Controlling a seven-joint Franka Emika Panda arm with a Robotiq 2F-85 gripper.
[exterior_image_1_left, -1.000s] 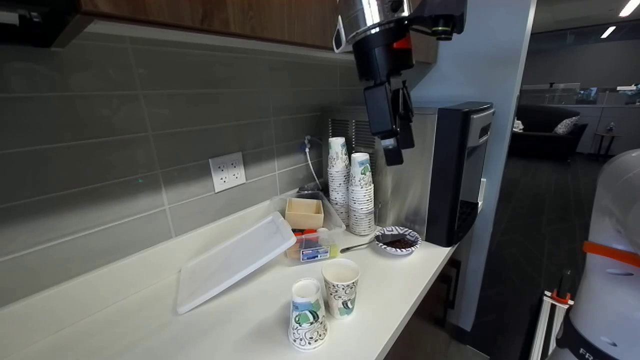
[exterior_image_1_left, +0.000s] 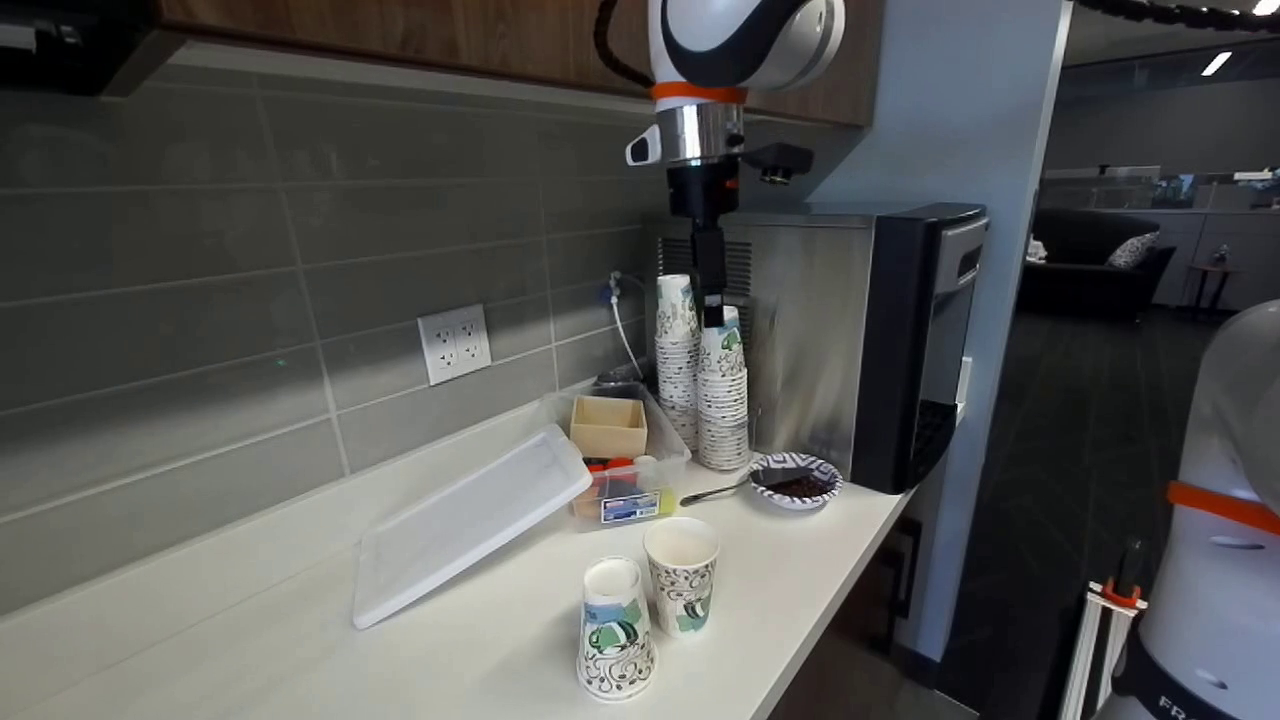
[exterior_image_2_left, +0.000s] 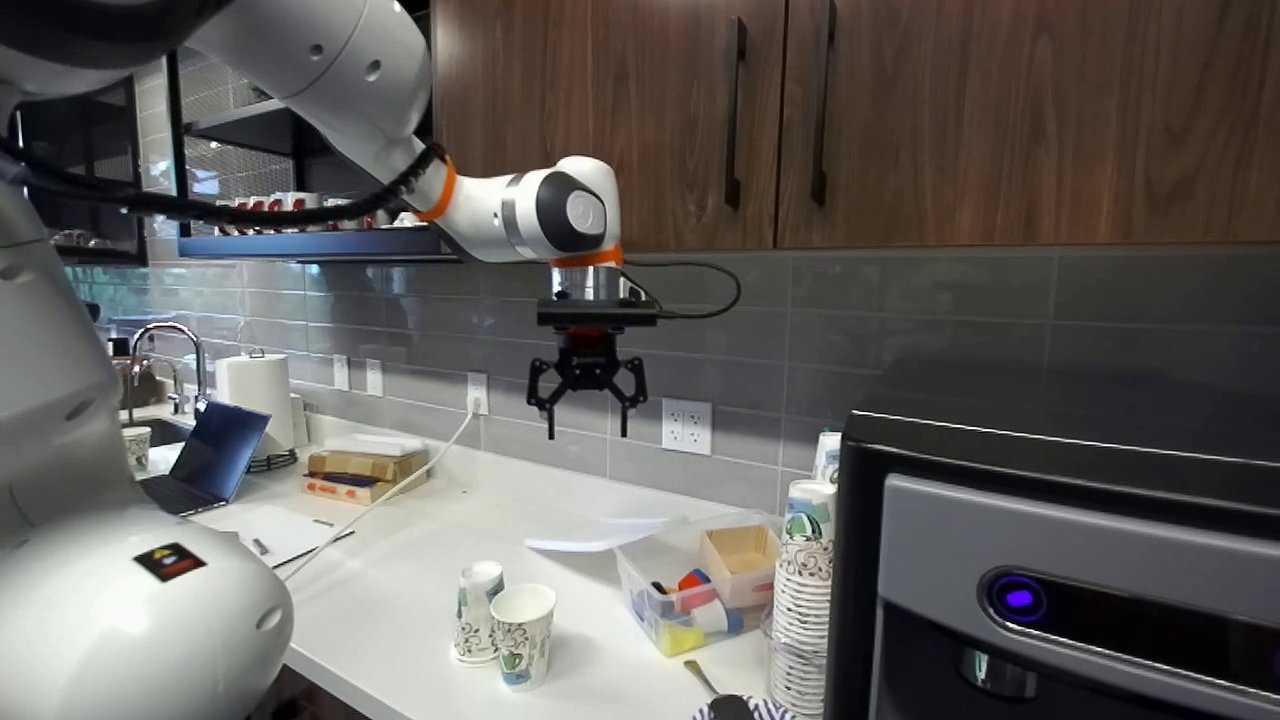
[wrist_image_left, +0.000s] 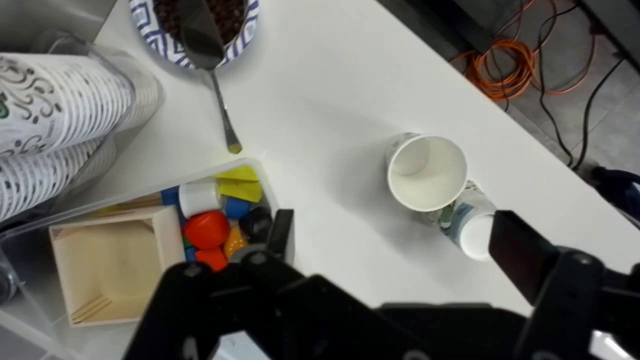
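Note:
My gripper (exterior_image_2_left: 588, 427) hangs high above the counter, open, its two fingers apart with nothing between them. In the wrist view one finger (wrist_image_left: 280, 233) overlaps the edge of the clear bin and the other reaches close to the upside-down cup. An upright, patterned paper cup (exterior_image_1_left: 681, 574) stands on the counter, and its inside looks empty from above. Beside it is a second cup (exterior_image_1_left: 617, 630), turned upside down. A bowl (exterior_image_1_left: 797, 481) with a blue-and-white patterned rim holds dark brown bits, and a dark-headed spoon (wrist_image_left: 223, 114) rests across it with its handle on the counter.
A clear bin (exterior_image_2_left: 672, 630) with a wooden box (exterior_image_2_left: 739, 554) and colourful pieces sits by the wall. Its white lid (exterior_image_1_left: 474, 522) leans beside it. Tall cup stacks (exterior_image_1_left: 723, 408) stand against the steel machine (exterior_image_1_left: 810, 348). Counter space left of the cups is free.
My gripper has moved back towards the wall and away from the camera, turning more upright. The cups, bowl and bin stay where they were.

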